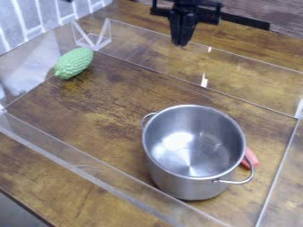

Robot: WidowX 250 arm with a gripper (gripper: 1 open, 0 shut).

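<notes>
My dark gripper (182,35) hangs at the top centre, above the far part of the wooden surface and apart from everything on it; it looks shut, with nothing visible between its fingers. A steel pot (193,166) with two side handles stands upright at the lower right, empty inside. A red object (250,160) lies just right of it, partly hidden behind it. A green bumpy vegetable-like toy (73,63) lies at the upper left.
Clear low walls (98,166) surround the wooden work area (106,115). The middle and left of the area are otherwise free. A white railed thing (30,18) stands beyond the upper left corner.
</notes>
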